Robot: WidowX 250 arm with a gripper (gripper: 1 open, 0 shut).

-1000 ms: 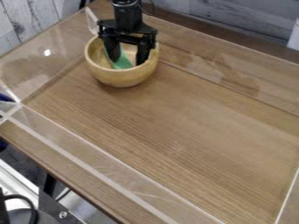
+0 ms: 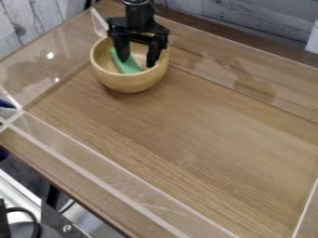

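Observation:
A round light wooden bowl (image 2: 128,80) sits near the back left of the wooden table. Inside it lies a green object (image 2: 123,62). My black gripper (image 2: 134,53) reaches down over the bowl from the top, its fingers on either side above and around the green object's area. The green object lies partly between the fingers.
The wooden table (image 2: 187,149) is bare across the front and right. A white surface stands at the top right edge, and dark cables show at the lower left beside the table.
The gripper has shifted slightly upward over the bowl. The green object and bowl look nearly the same.

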